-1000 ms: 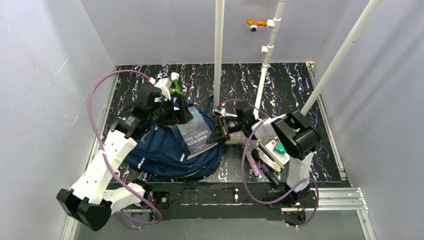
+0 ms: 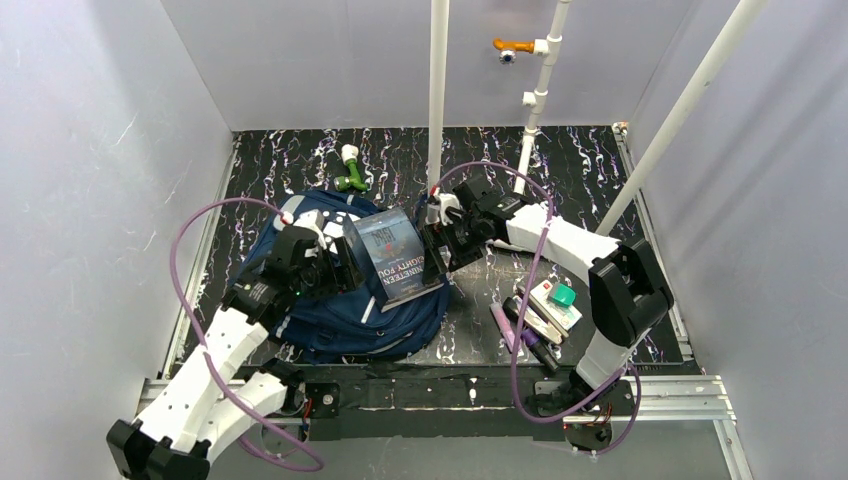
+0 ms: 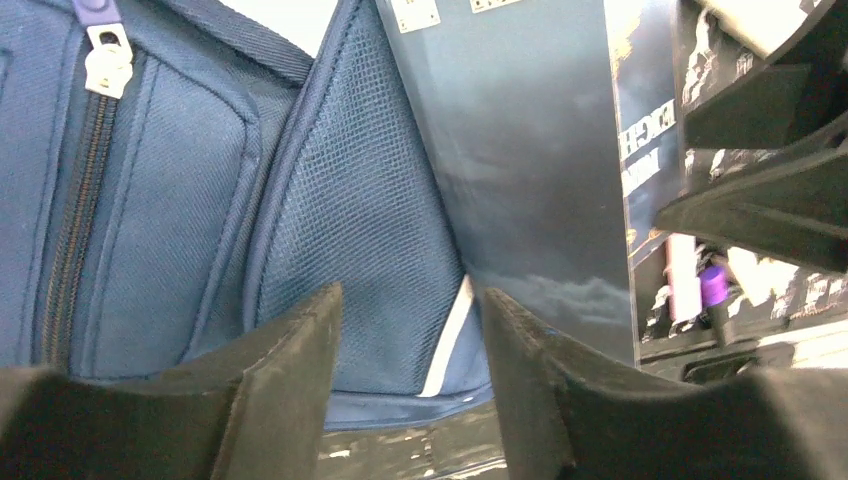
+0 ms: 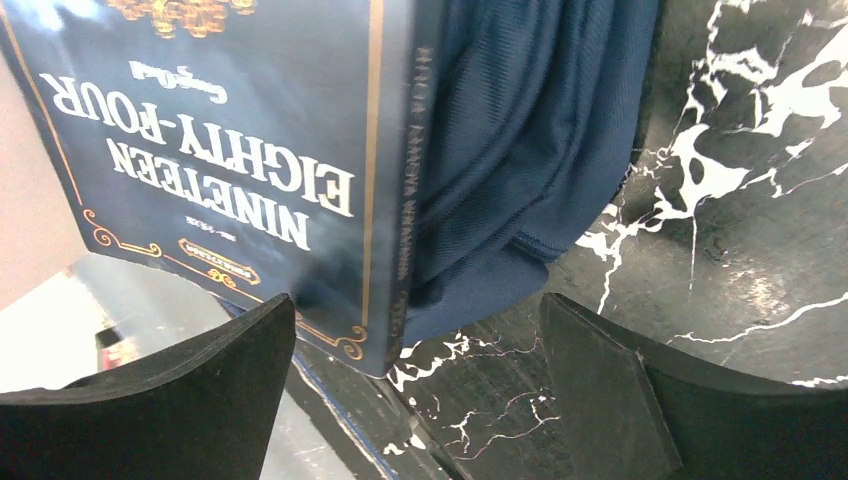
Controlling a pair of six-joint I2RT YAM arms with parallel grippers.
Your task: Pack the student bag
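Note:
A dark "Nineteen Eighty-Four" book lies tilted on the right part of the blue student bag; how much of it sits inside cannot be told. In the left wrist view, my left gripper stands part open over the bag fabric, one finger close to the book's dark side, nothing clamped. My right gripper is open beside the book's corner; its left fingertip overlaps the cover in the right wrist view, and floor shows between the fingers.
Front right on the floor lie a pink item, a dark bottle with a purple band, and a white box with a green piece on it. A green-and-white pipe piece lies behind the bag. White vertical pipes rise nearby.
My left gripper has come forward and slightly left, from the book's far end to its left side. The right gripper has shifted backward along the book's right side. The book shows little movement.

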